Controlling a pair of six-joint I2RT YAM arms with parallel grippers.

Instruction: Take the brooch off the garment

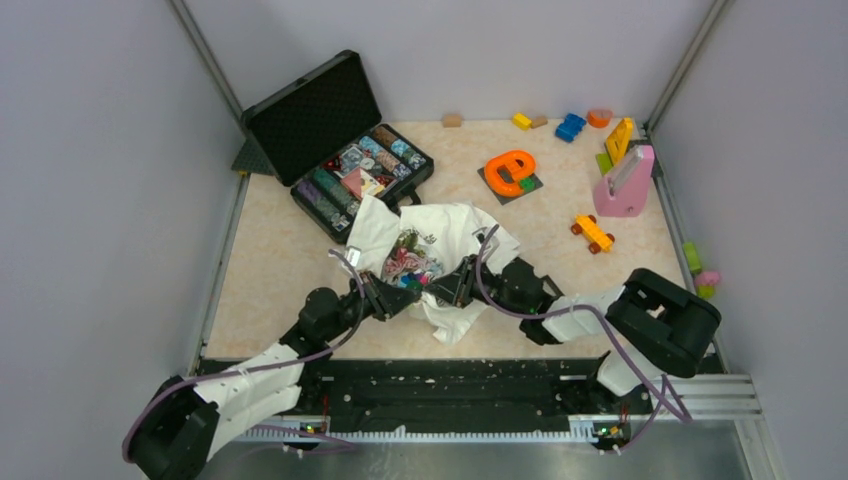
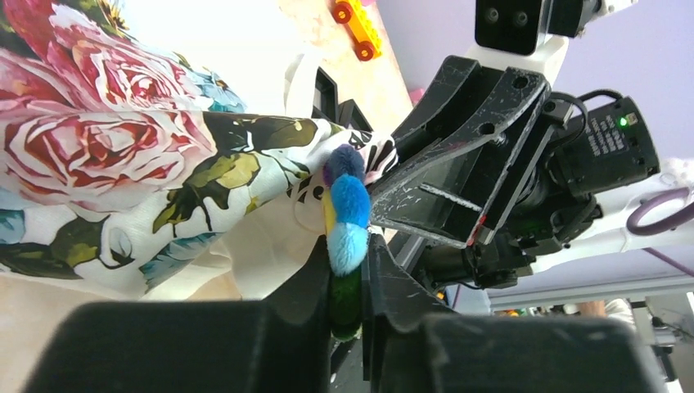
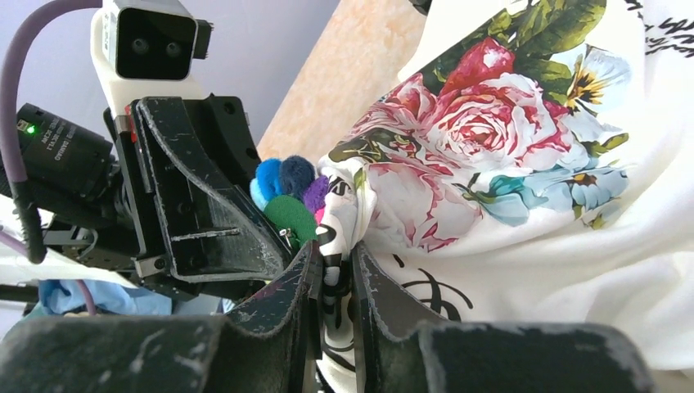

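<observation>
The white floral garment (image 1: 460,225) is bunched mid-table, its printed front visible in both wrist views. A brooch of coloured pom-poms on green felt (image 3: 290,214), with a small metal clasp on its back, sits beside a bunched fold. My right gripper is shut on that fold. My left gripper has the pom-pom brooch (image 2: 350,205) between its fingers, with green felt low in the gap; how firmly they close on it is unclear. The two grippers face each other closely.
An open black case (image 1: 310,120) of chip rows is behind, left. An orange track (image 1: 510,160), a toy car (image 1: 592,232) and a pink toy (image 1: 625,185) lie to the right. The front left of the table is clear.
</observation>
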